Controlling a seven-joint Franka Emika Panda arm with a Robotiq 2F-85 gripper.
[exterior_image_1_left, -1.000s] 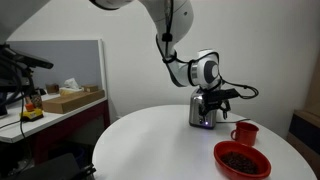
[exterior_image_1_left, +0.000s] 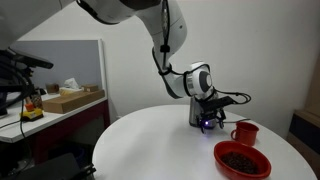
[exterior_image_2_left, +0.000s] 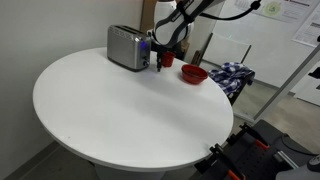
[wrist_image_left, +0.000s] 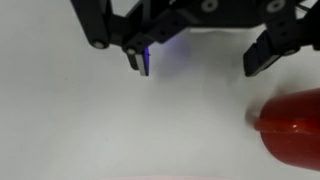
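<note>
My gripper is open, its two fingers wide apart and only the white table showing between them. A red mug (wrist_image_left: 292, 130) lies beyond the right finger (wrist_image_left: 261, 55) in the wrist view, outside the gap. In exterior view 1 the gripper (exterior_image_1_left: 211, 121) hangs low by the table, left of the red mug (exterior_image_1_left: 245, 132). A silver toaster (exterior_image_2_left: 127, 47) stands behind the arm, partly hidden by it in exterior view 1. Nearer that camera sits a red bowl (exterior_image_1_left: 230, 173) with dark contents.
Much of the round white table (exterior_image_2_left: 110, 105) is bare. A cable trails near the mug in exterior view 1. Past the bowl, a checkered cloth (exterior_image_2_left: 233, 77) lies on another surface. Cardboard boxes (exterior_image_1_left: 75, 99) sit on a side bench at the left.
Over the last second my gripper has come down in front of the toaster toward the table. The mug and bowl stay where they were.
</note>
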